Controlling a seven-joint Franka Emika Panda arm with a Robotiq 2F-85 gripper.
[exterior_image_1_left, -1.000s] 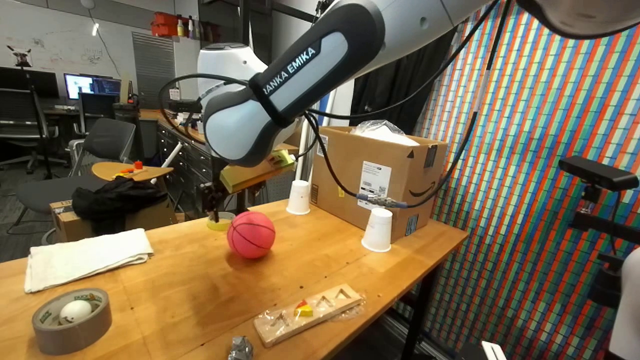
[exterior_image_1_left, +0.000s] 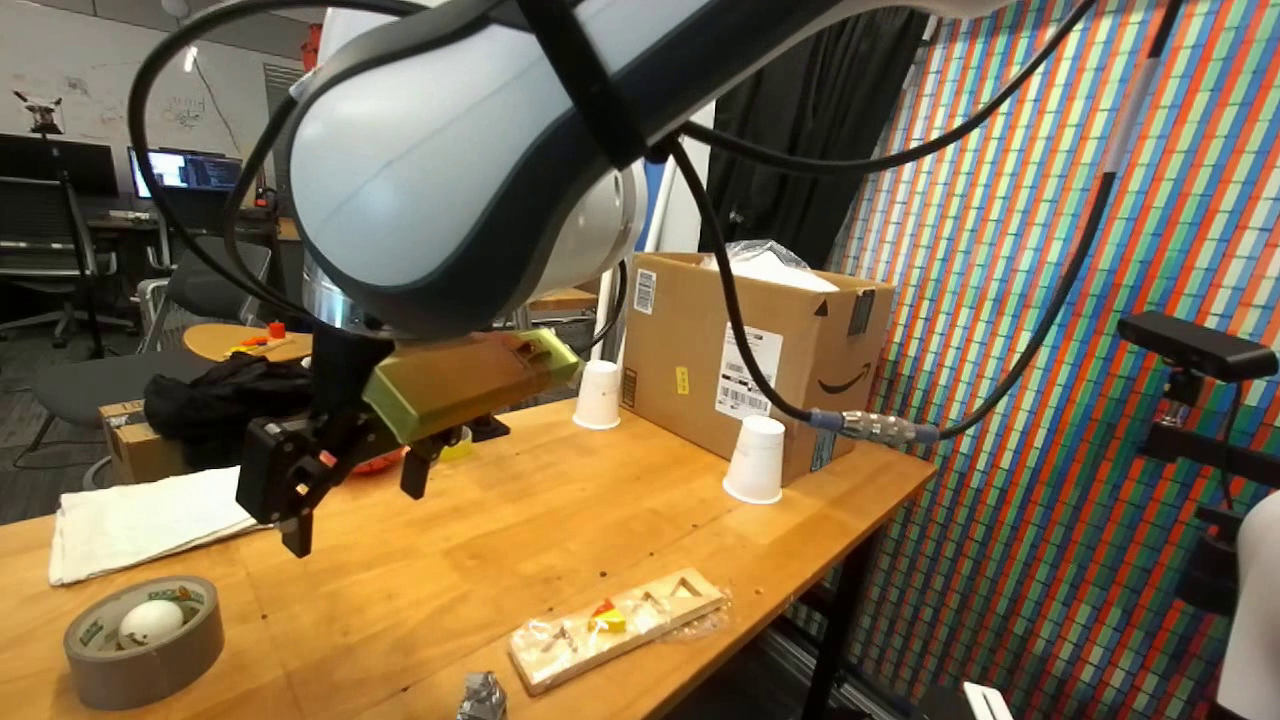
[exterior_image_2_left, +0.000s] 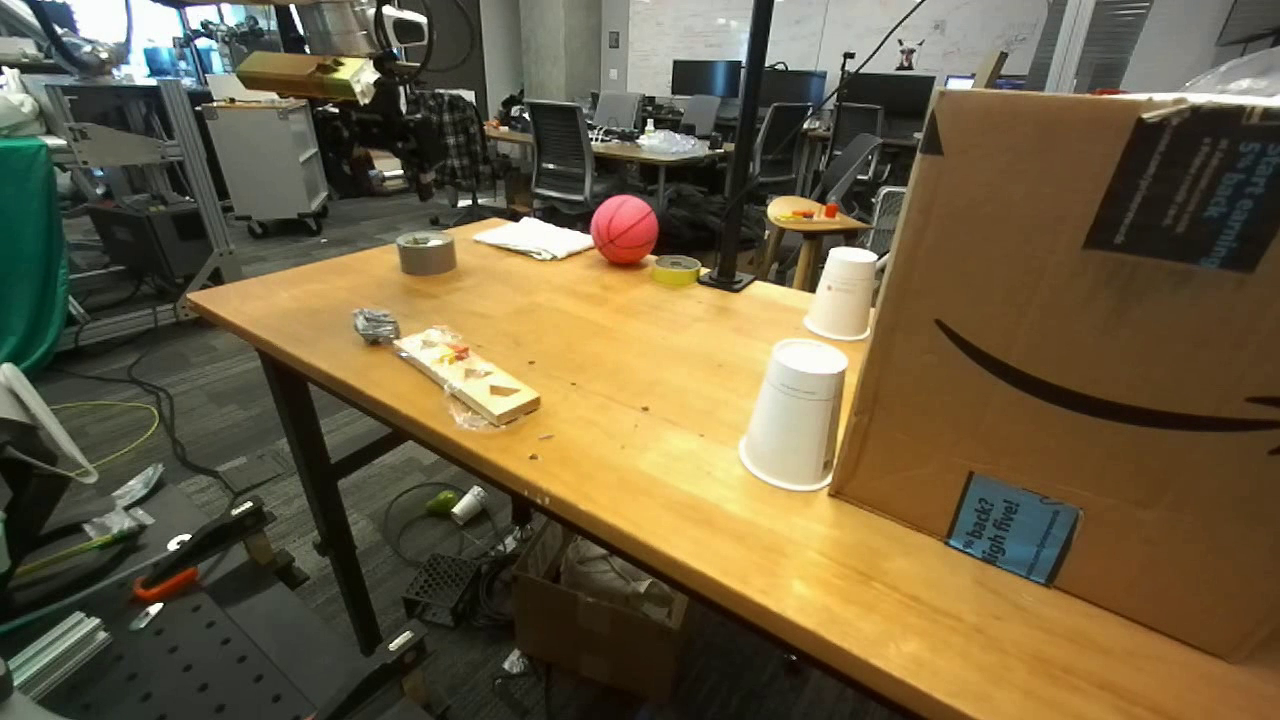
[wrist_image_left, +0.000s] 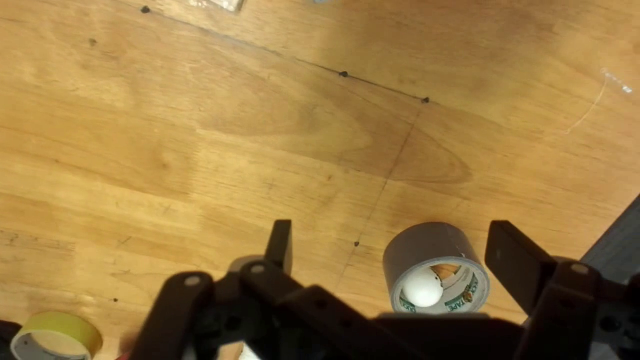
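My gripper is open above the table, and only bare wood and part of a tape roll show between its fingers in the wrist view. Below it, nearer the right finger, lies the grey duct tape roll (wrist_image_left: 429, 255) with a white ball (wrist_image_left: 423, 288) inside its ring. In exterior view 1 the gripper (exterior_image_1_left: 360, 516) hangs over the table, up and to the right of that grey roll (exterior_image_1_left: 144, 672). The pink basketball (exterior_image_2_left: 624, 229) rests between the white cloth (exterior_image_2_left: 535, 238) and the yellow tape roll (exterior_image_2_left: 675, 270); in exterior view 1 the arm mostly hides it.
Two upturned white cups (exterior_image_1_left: 755, 462) (exterior_image_1_left: 597, 396) stand beside a large cardboard box (exterior_image_1_left: 684, 348). Near the front edge lie a wooden shape board (exterior_image_1_left: 612, 634) and a crumpled silver piece (exterior_image_1_left: 482, 696). A black post (exterior_image_2_left: 728, 278) rises behind the yellow roll. The middle of the table is clear.
My arm has swung left and nearer to the exterior view 1 camera, from over the yellow roll. The pink ball has shifted back and left; the tape rolls, cups and board look unmoved.
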